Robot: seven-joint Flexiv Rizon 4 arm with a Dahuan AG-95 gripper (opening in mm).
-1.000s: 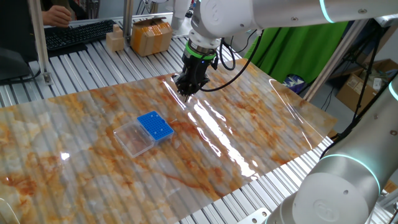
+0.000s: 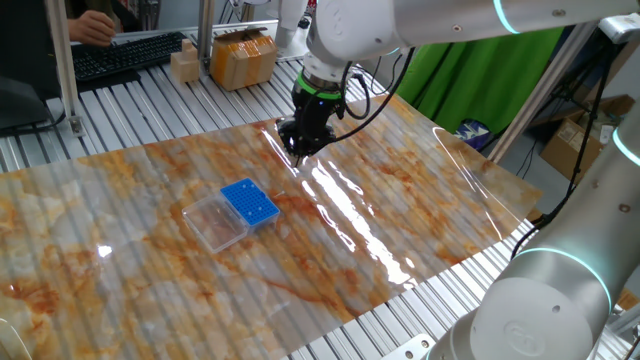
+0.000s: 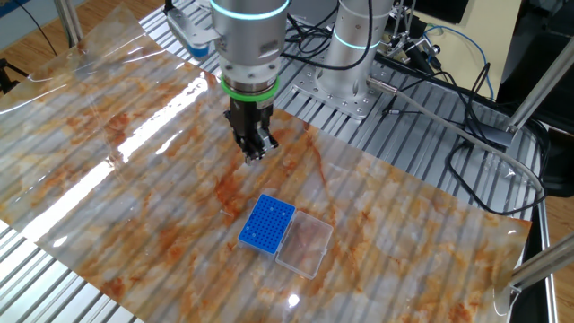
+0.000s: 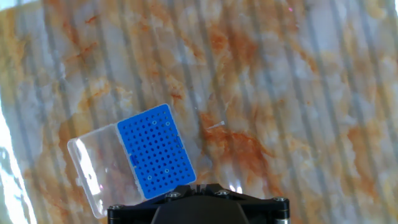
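A blue perforated rack (image 2: pixel 250 202) lies on the marbled sheet, its clear hinged lid (image 2: pixel 215 222) folded open beside it. In the wrist view the rack (image 4: pixel 157 149) is left of centre, with a few small pale rings showing in its holes. A tiny whitish, slender piece (image 4: pixel 216 125) lies on the sheet to the right of the rack. My black gripper (image 3: pixel 256 154) hangs over the sheet, apart from the rack. Its tips are small and dark in both exterior views, and only its black body shows along the wrist view's bottom edge, so its opening cannot be made out.
The marbled sheet (image 2: pixel 110 290) is mostly bare around the rack, with bright glare streaks. A cardboard box (image 2: pixel 243 58), wooden blocks (image 2: pixel 185 64) and a keyboard (image 2: pixel 135 55) stand beyond its far edge. A person's hand (image 2: pixel 92 28) rests near the keyboard.
The arm has shifted slightly, with the gripper staying over nearly the same part of the sheet. The rack and lid have not moved.
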